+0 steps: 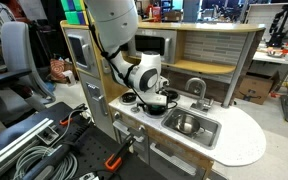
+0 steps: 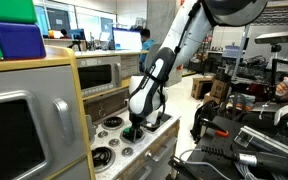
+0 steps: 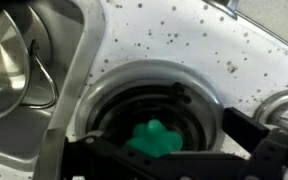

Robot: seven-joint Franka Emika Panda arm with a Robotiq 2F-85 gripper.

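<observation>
A small green object (image 3: pixel 155 138) lies in a dark round burner or shallow pan (image 3: pixel 109 117) with a silvery rim. In exterior view 2 the green shows at the gripper (image 2: pixel 134 130). My gripper is open and points down over it, with the fingers (image 3: pixel 52 155) spread to either side in the wrist view. Whether the pads touch the green object cannot be made out. From exterior view 1 the gripper (image 1: pixel 158 99) and arm cover the green object.
Right of the burner is a steel sink (image 1: pixel 209 135) with a metal bowl (image 1: pixel 188 126) in it and a faucet (image 1: pixel 200 92) behind. Other burners (image 1: pixel 129 99) lie to the left. The white counter (image 1: pixel 242 140) right of the sink is clear.
</observation>
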